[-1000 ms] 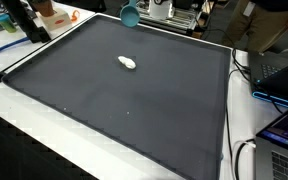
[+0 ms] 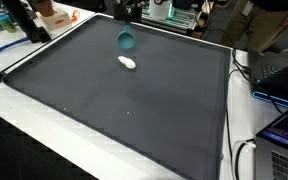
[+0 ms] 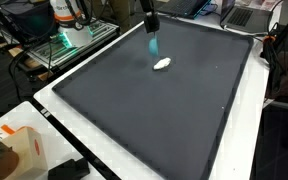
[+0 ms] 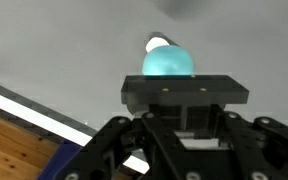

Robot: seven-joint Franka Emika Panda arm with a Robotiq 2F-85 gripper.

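Observation:
A teal, round-ended object hangs over the far part of the dark grey table; its exact kind is unclear. My gripper is shut on its upper part, and the object points down below the fingers. Close by on the tabletop lies a small white oval thing, just right of the teal object and a little lower in exterior view 2. The wrist view has the dark fingers pressed together, the teal end showing beyond them. It partly covers the white thing.
The dark grey tabletop is mostly bare, with wide free room. Laptops and cables lie along one side. Boxes and bottles stand at a far corner in exterior view 1.
The teal object has come down and away from the far edge, in closer to the white thing, which lies where it was.

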